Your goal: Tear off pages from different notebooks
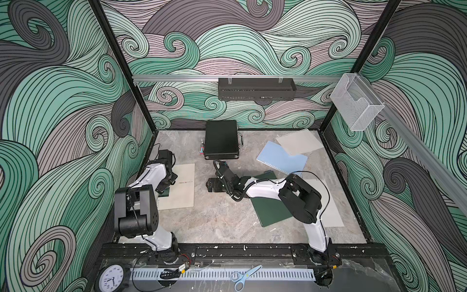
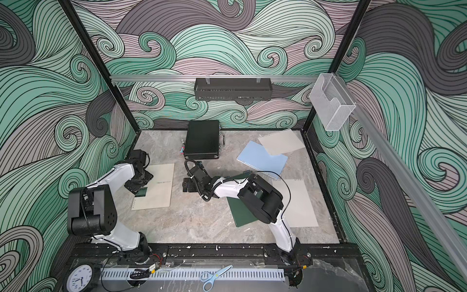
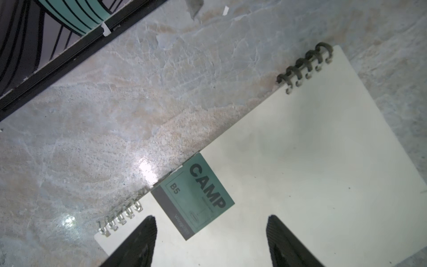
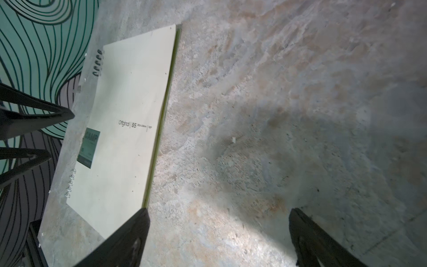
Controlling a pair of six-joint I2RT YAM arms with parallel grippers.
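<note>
A cream spiral notebook (image 1: 182,194) with a green CAMP label (image 3: 193,195) lies at the table's left. Above it is my left gripper, its fingers apart and nothing held; the ring binding (image 3: 307,66) lies along the notebook's left edge. My right gripper hovers over bare table to the notebook's right, also open and empty. Behind the right arm lies a dark green notebook (image 1: 272,211), partly covered by that arm. A blue notebook (image 1: 279,158) rests at the back right, overlapped by a beige spiral-bound sheet or pad (image 1: 304,142).
A pale spiral-edged sheet or pad (image 1: 331,209) lies at the right, partly behind the right arm. The black case (image 1: 221,138) stands at the back. Bare table (image 1: 214,219) separates the cream and green notebooks. Left fingers (image 4: 49,118) show at the right wrist view's edge.
</note>
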